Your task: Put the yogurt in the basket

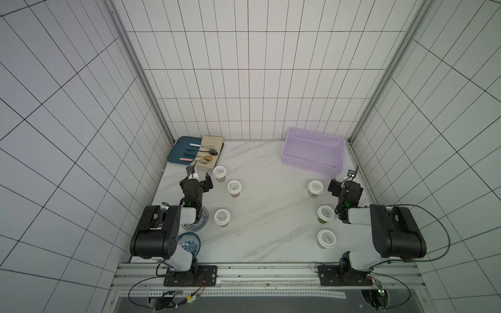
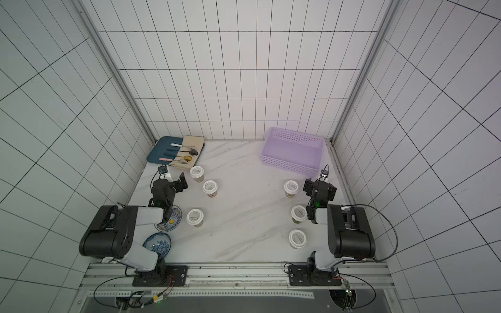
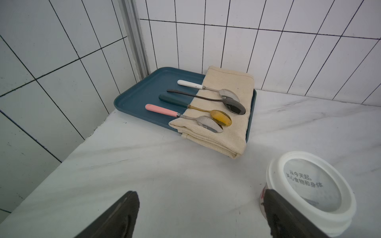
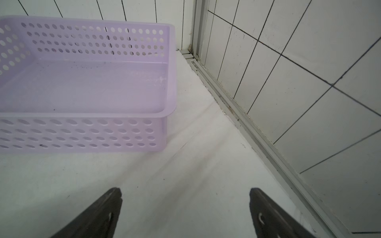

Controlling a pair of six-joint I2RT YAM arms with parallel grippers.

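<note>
Several white-lidded yogurt cups stand upright on the table in two groups. On the left are a back cup (image 1: 219, 172), a middle cup (image 1: 234, 188) and a front cup (image 1: 222, 217); on the right, a back cup (image 1: 315, 187), a middle cup (image 1: 325, 213) and a front cup (image 1: 326, 239). The lilac basket (image 1: 313, 150) at the back right is empty. My left gripper is open with bare table between its fingers; a yogurt cup (image 3: 313, 190) stands by its right finger. My right gripper is open and empty, in front of the basket's right end (image 4: 158, 132).
At the back left, a blue tray (image 3: 146, 99) holds a beige cloth (image 3: 222, 138) and several spoons. Two patterned plates (image 2: 168, 219) (image 2: 157, 243) lie under and beside the left arm. Tiled walls enclose the back and sides. The middle of the table is clear.
</note>
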